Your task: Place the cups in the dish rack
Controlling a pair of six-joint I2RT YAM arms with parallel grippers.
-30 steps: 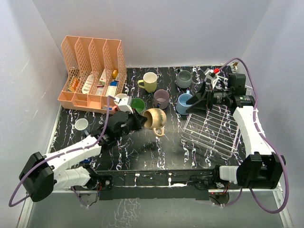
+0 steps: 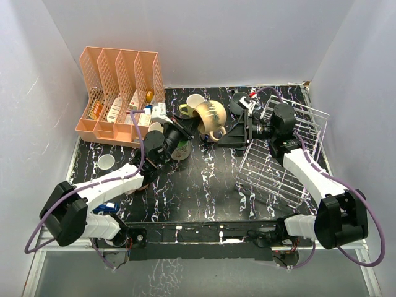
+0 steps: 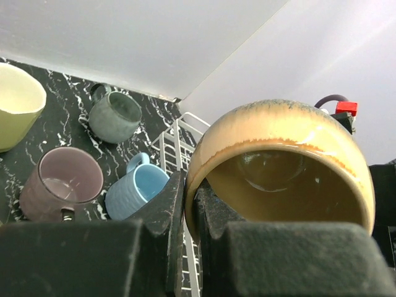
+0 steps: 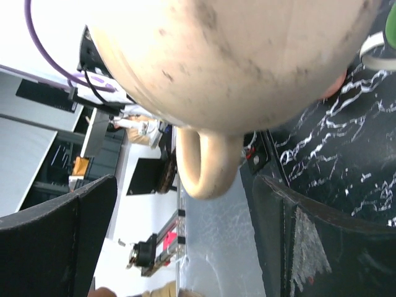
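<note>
Tilted on its side in the air, the tan cup (image 2: 211, 116) has its rim pinched by my left gripper (image 2: 193, 125), which is shut on it. In the left wrist view the cup's mouth (image 3: 291, 179) faces the camera. Its handle (image 4: 209, 164) hangs down between the spread fingers of my right gripper, which is open and not touching it. The white wire dish rack (image 2: 272, 167) stands on the right, under my right arm. On the counter are a mauve cup (image 3: 62, 182), a blue cup (image 3: 136, 185), a grey-green cup (image 3: 116, 116) and a yellow cup (image 3: 18, 105).
An orange slotted organizer (image 2: 102, 127) with small boxes fills the back left. A white cup (image 2: 106, 162) sits at the left; a green cup (image 2: 181, 151) is partly under the left arm. Open counter lies at front centre.
My left gripper has carried the tan cup up and toward the back right. The right gripper has come left from over the rack to the cup's handle.
</note>
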